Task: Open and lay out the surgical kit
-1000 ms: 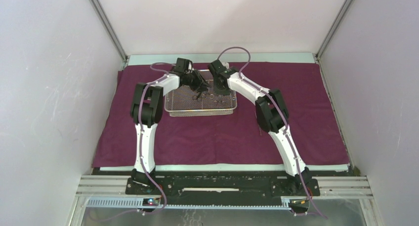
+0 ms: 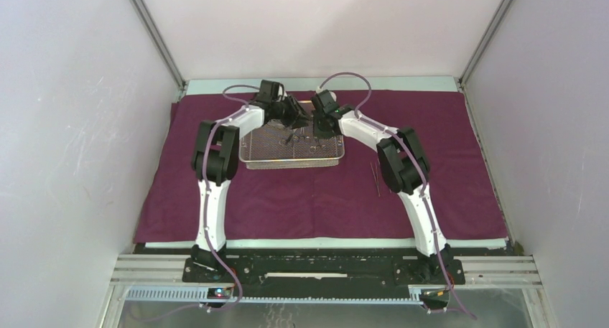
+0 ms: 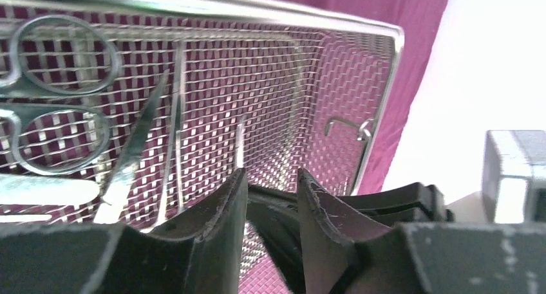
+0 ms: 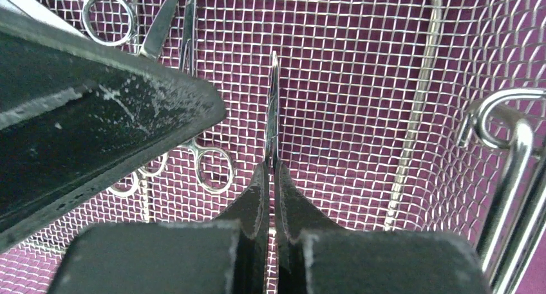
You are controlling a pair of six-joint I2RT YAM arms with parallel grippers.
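Note:
A wire mesh tray (image 2: pixel 291 164) holds several steel instruments, among them ring-handled scissors (image 3: pixel 58 136) and thin tools. My left gripper is over the tray, its fingers apart with nothing gripped between them. Right beside it, the right gripper is shut; the tip of a slim silver instrument (image 4: pixel 273 107) extends from where its fingertips meet, and whether it sits between them or beneath them I cannot tell. One dark left finger (image 4: pixel 109 114) covers the left of the right wrist view.
On the maroon cloth (image 2: pixel 287 206), right of the tray, lie two thin instruments (image 2: pixel 376 179) near the right arm. A wire latch (image 4: pixel 515 127) stands at the tray's wall. Cloth in front of the tray is clear.
The right arm has shifted slightly right, uncovering more of the thin instruments on the cloth. My left gripper has moved a little right over the tray, keeping close to the right one.

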